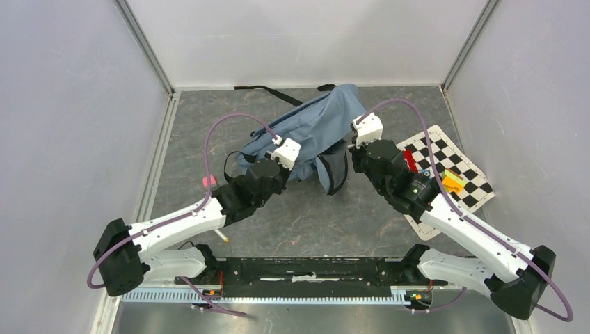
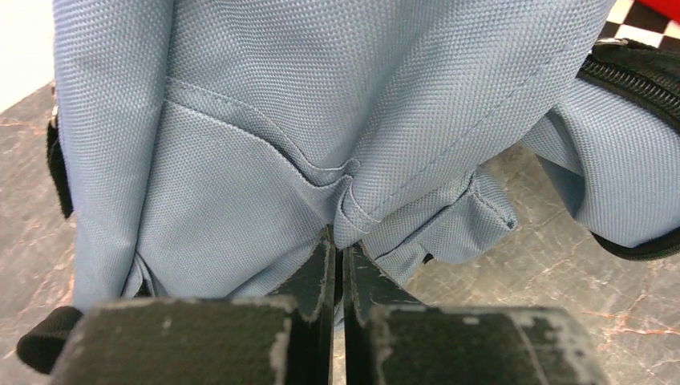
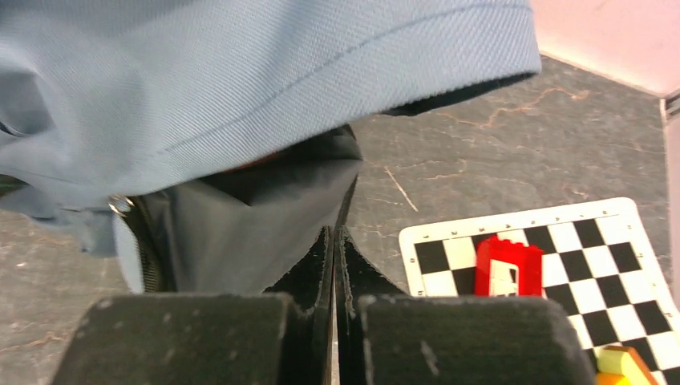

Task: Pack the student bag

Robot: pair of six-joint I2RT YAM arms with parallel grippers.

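The blue-grey student bag (image 1: pixel 323 122) lies slanted across the back middle of the table. My left gripper is shut on a pinched fold at the bag's near edge, seen in the left wrist view. My right gripper is shut with nothing between its fingers. Above those fingers, in the right wrist view, the bag's top flap (image 3: pixel 345 60) hangs free of them. Beneath the flap shows the dark grey lining (image 3: pixel 240 233), with a zipper edge (image 3: pixel 146 249) beside it. The bag's inside is mostly hidden.
At the right lies a checkered board (image 1: pixel 480 184) carrying a red holder (image 3: pixel 529 269) and a yellow block (image 1: pixel 453 182). A pink block (image 1: pixel 209 181) sits on the left, partly near the left arm. Clear grey table (image 1: pixel 327 226) lies in front of the bag.
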